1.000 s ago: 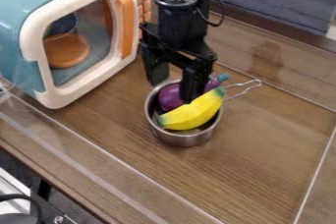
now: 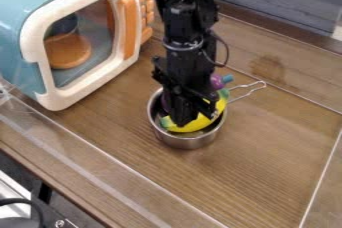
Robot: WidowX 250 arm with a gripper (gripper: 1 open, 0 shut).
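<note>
A steel pot (image 2: 187, 140) with a wire handle stands on the wooden table, holding a yellow banana (image 2: 203, 121) and a purple object (image 2: 223, 83), both partly covered by my black gripper (image 2: 179, 109). The gripper reaches down into the pot over the banana. Its fingertips are hidden among the pot's contents, so what lies between them is not clear.
A toy microwave (image 2: 40, 32) in blue, white and orange, its opening facing the pot, stands at upper left. The table (image 2: 267, 172) is clear to the right. A grey-blue board runs along the back.
The gripper has come down from above the pot into it and now covers much of the banana and the purple object.
</note>
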